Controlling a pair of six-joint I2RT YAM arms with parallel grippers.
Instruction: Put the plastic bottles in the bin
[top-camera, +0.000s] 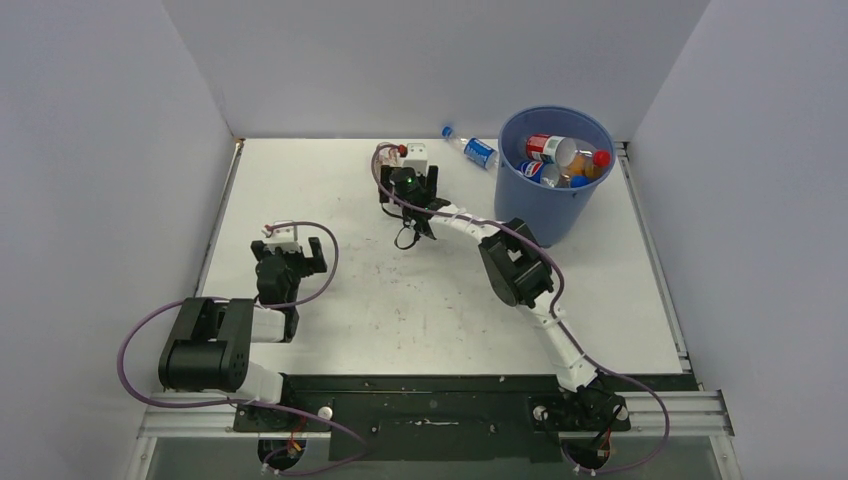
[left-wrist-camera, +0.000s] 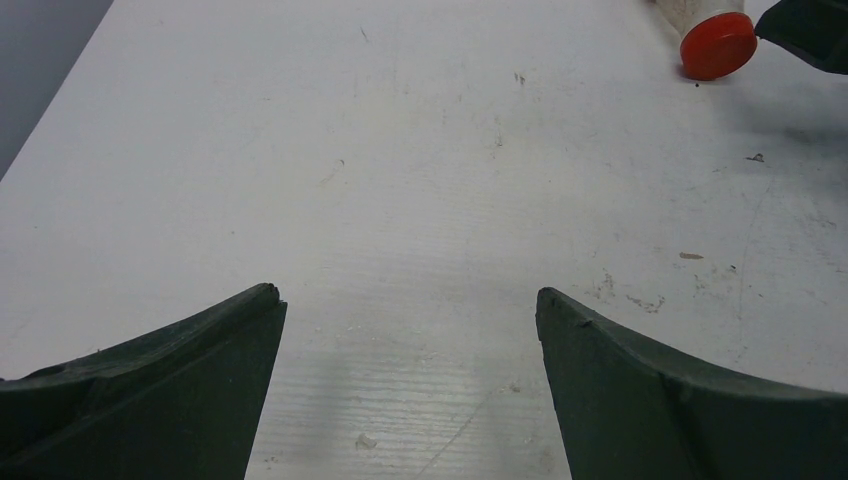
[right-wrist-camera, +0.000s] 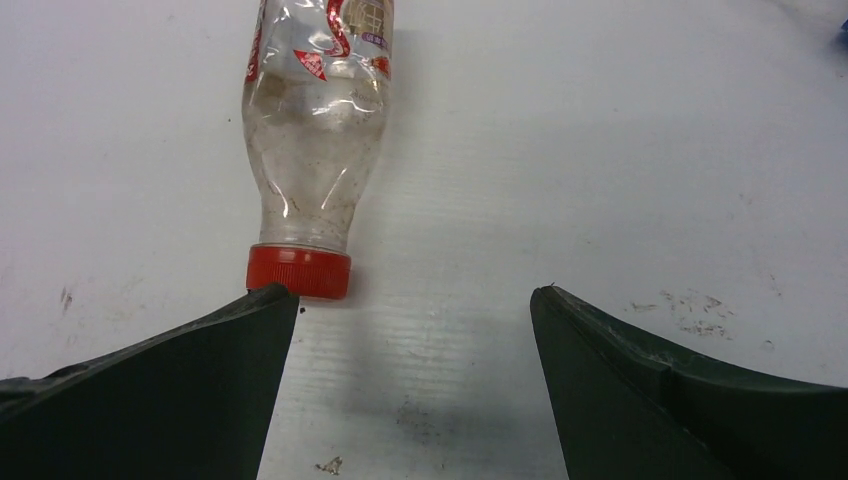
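Note:
A clear bottle with a red cap (right-wrist-camera: 315, 130) lies on the table, its cap toward me, near the left finger in the right wrist view. My right gripper is open over the table, with only bare surface between its fingertips; from above, the arm hides most of that bottle. Farther right, a blue-labelled bottle (top-camera: 479, 152) lies at the back beside the blue bin (top-camera: 553, 205), which holds several bottles. Over the table's left side, my left gripper stands open and empty. The red-capped bottle's cap (left-wrist-camera: 718, 45) shows at that view's top right.
The back wall (top-camera: 420, 70) rises right behind both loose bottles. Bare white table (top-camera: 360, 310) lies between the arms and at the front. A purple cable (top-camera: 600, 365) trails along the right arm.

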